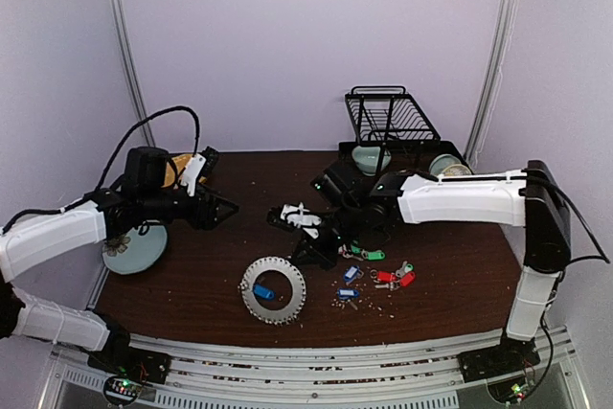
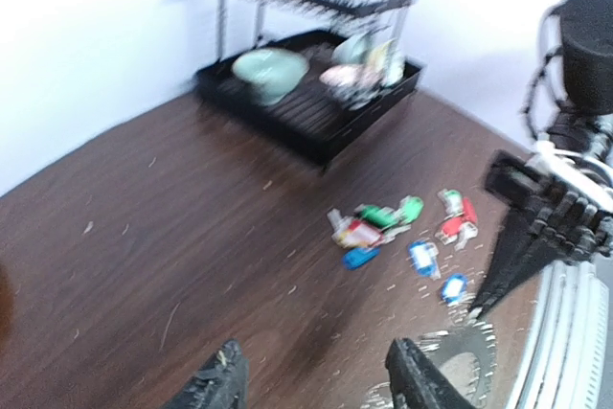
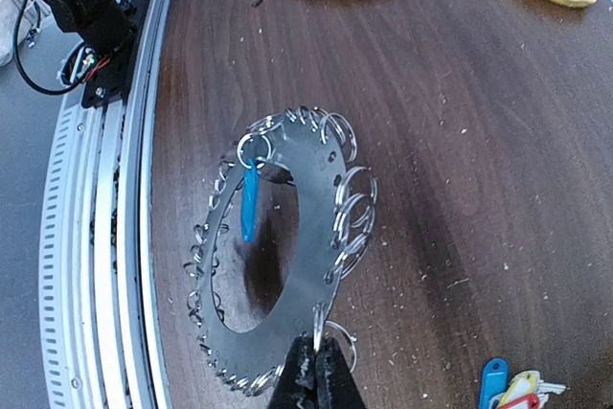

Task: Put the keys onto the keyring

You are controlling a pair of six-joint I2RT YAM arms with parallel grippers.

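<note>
The keyring, a flat metal disc (image 3: 321, 179) edged with small wire loops, hangs tilted up off the table. My right gripper is shut on its edge, by one of the loops; which part is pinched is hard to tell. A blue-tagged key (image 3: 249, 203) dangles from the far loop across the disc's opening. Loose keys lie right of the keyring: blue tags (image 1: 352, 274), red tags (image 1: 386, 276) and a green tag (image 1: 374, 255). In the left wrist view my left gripper stands open and empty, above the table left of the keyring.
A black dish rack (image 1: 393, 117) with bowls stands at the back right. A pale plate (image 1: 139, 248) and a yellow item (image 1: 178, 166) are at the left, near my left arm. Mid-table is mostly clear; a metal rail (image 1: 316, 371) runs along the front.
</note>
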